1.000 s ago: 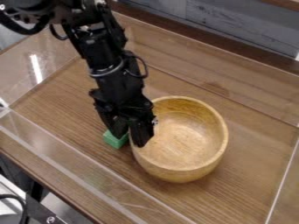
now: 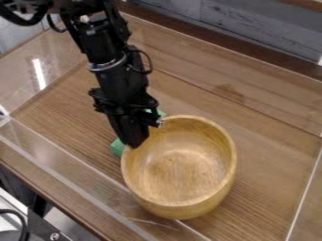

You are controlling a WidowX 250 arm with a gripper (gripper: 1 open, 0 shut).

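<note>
A wooden bowl (image 2: 189, 179) stands on the wooden table, front centre-right. My black gripper (image 2: 132, 132) hangs over the bowl's upper left rim, its tip low beside it. A green object (image 2: 120, 146) lies just left of the bowl, partly hidden behind gripper and bowl. I cannot tell whether the gripper is open or shut, or whether it grips the rim.
The table (image 2: 251, 104) is clear to the right and behind the bowl. Dark grey boards run along the back. A dark cable lies at the lower left edge.
The gripper and bowl have shifted slightly left since about a second ago. Earlier, the bowl stood farther back and right.
</note>
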